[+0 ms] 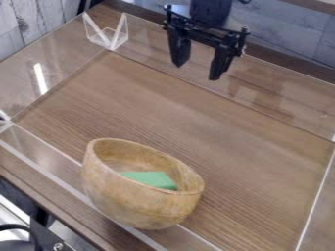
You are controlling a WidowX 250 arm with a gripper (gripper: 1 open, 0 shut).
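My black gripper [205, 59] hangs over the back middle of the wooden table, its two fingers apart and pointing down, nothing between them. A wooden bowl [131, 204] sits at the front left with a green object [151, 179] inside it, well away from the gripper.
The table [197, 127] is clear through the middle and right. Clear or white frame-like pieces stand at the back left [108, 29] and left edge. A dark cable or ring shows at the bottom left corner.
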